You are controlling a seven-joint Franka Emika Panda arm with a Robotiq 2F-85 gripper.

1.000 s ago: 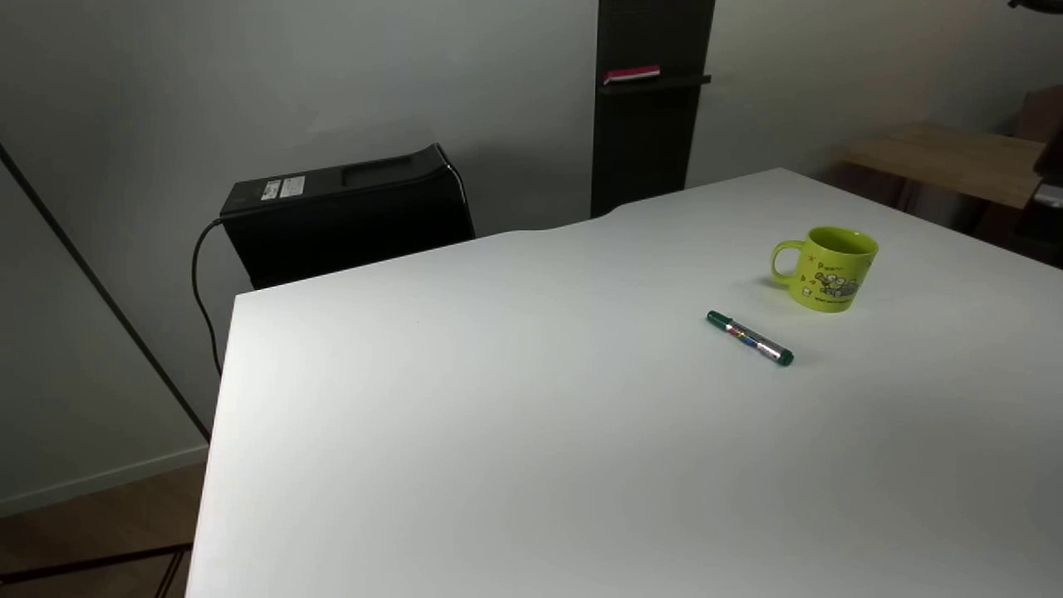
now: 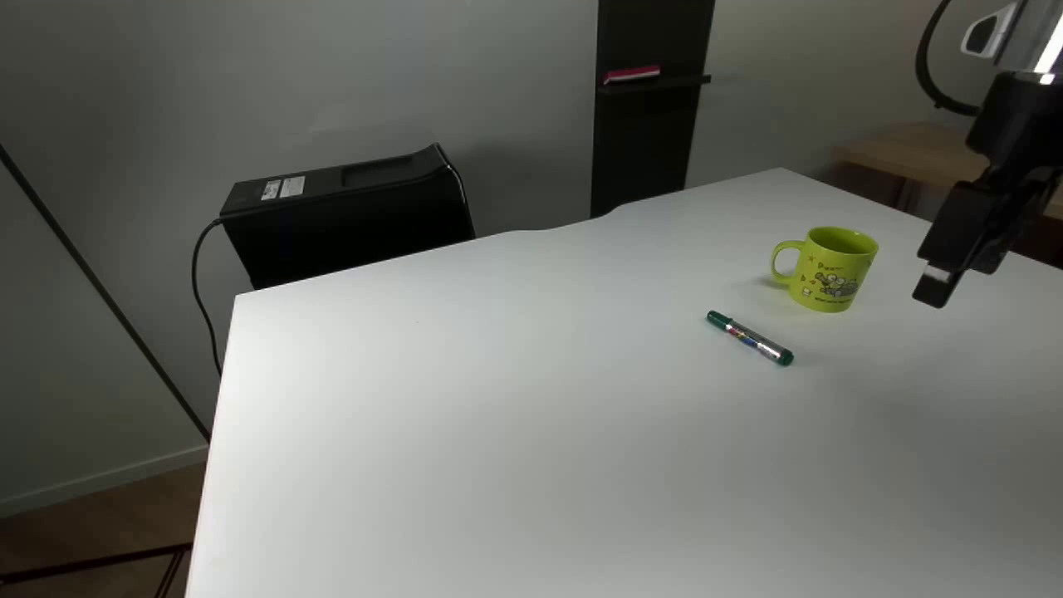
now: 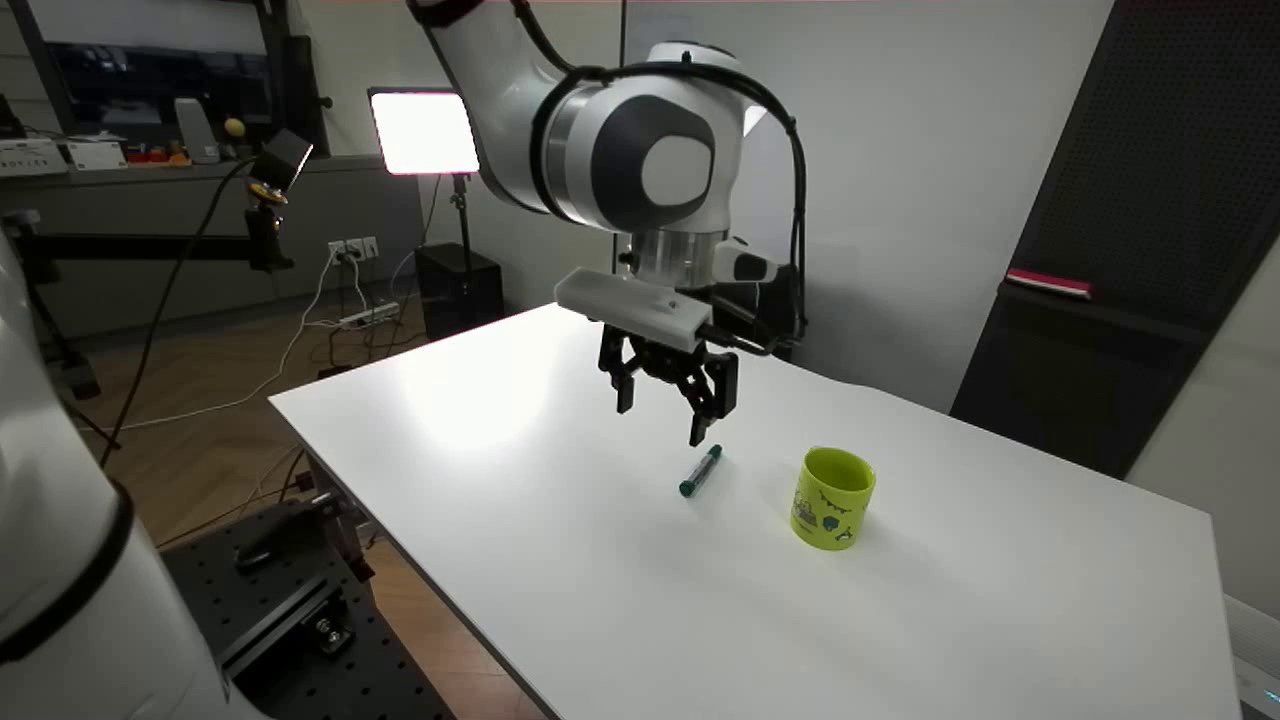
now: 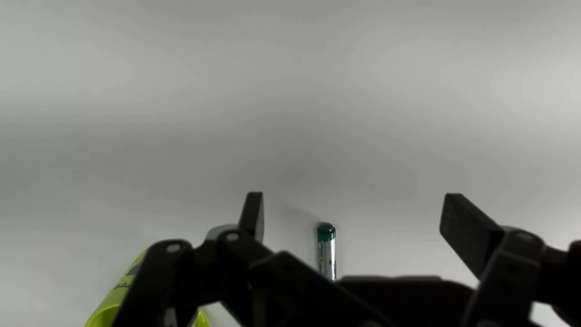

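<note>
A green-capped marker (image 2: 750, 338) with a silver barrel lies flat on the white table. To one side of it, an upright lime-green mug (image 2: 833, 271) with printed figures stands apart from the marker. My gripper (image 3: 660, 414) hangs above the table, open, its fingers pointing down and nothing between them. In the wrist view one end of the marker (image 4: 327, 248) shows between and below the spread fingers; the gripper body hides the rest. Part of the mug (image 4: 117, 297) peeks out at the lower left there, mostly covered by the gripper's linkage.
The white table (image 2: 448, 419) is otherwise bare, with wide free room around the marker and mug. Beyond its far edge stand a black box-shaped unit (image 2: 349, 214) and a dark cabinet (image 2: 648, 120). A lit panel lamp (image 3: 423, 132) is behind the table.
In exterior view 1 the arm has come in from the right edge, and a gripper finger now shows above the table near the mug. Marker and mug have stayed put.
</note>
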